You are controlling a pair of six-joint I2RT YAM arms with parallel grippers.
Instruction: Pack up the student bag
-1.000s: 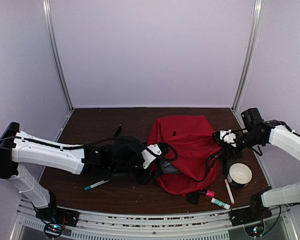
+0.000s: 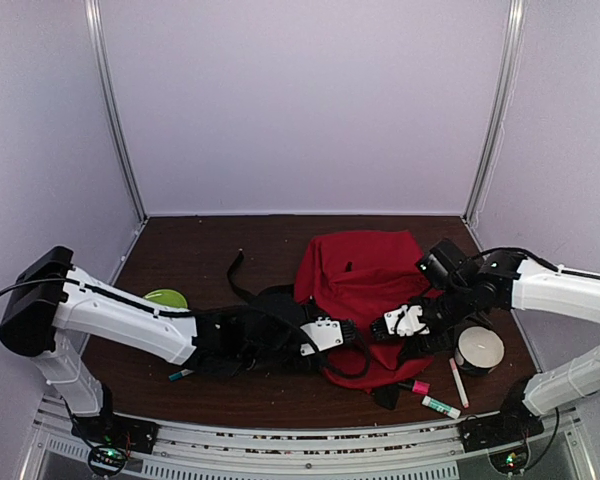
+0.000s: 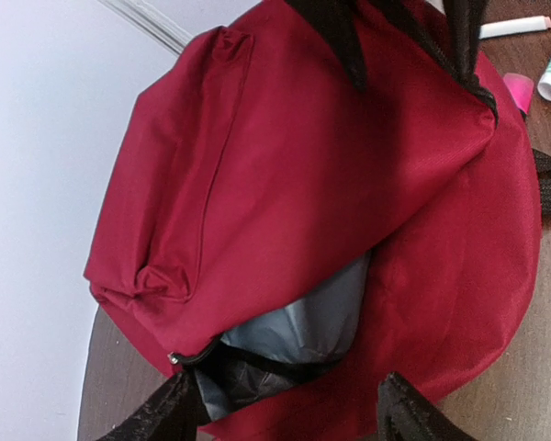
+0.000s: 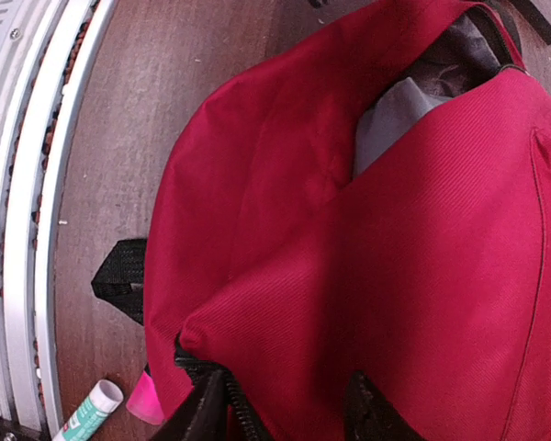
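Observation:
The red bag (image 2: 360, 275) lies on the dark table, right of centre. A gap in its top shows grey lining or grey contents (image 3: 298, 326) in the left wrist view; I cannot tell which. My left gripper is over this opening, its fingers apart, with the red edge and black zipper (image 3: 197, 354) close to one finger. In the right wrist view, my right gripper also has its fingers spread, above the bag's front panel. Black zipper tape (image 4: 202, 367) at the bag's corner runs beside one of its fingers. No firm hold shows in either.
A white-topped cup (image 2: 479, 348) stands right of the bag. Near the front right lie a white marker (image 2: 458, 383), a green-and-white stick (image 2: 441, 406) and a pink-capped item (image 2: 415, 387). Farther left are a green round object (image 2: 167, 298) and a blue-ended pen (image 2: 180, 374). The back left of the table is clear.
My right gripper has swung left from the bag's right edge to over its front. The left gripper has moved right across the bag's opening, and the two now nearly meet.

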